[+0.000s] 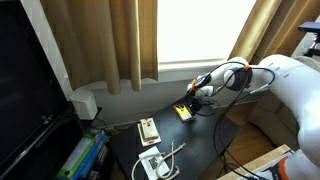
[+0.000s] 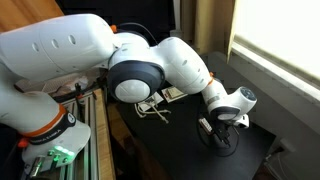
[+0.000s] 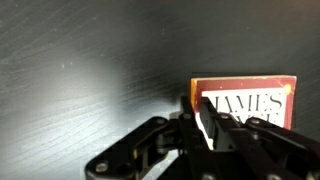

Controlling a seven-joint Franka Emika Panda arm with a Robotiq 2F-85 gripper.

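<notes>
A book with a red border and a white panel lettered "JAMES" lies on the dark table at the right of the wrist view. My gripper is over its left edge, the two fingertips close together with that edge showing between them. Whether they press on the book is not clear. In exterior view 1 the same book looks yellow and red, just beside the gripper at the arm's end. The arm hides most of the fingers in exterior view 2.
A pale book and a white item lie nearer the table's left side, with a white cable beside them. A dark cable loops down from the arm. Bare dark table is left of the book.
</notes>
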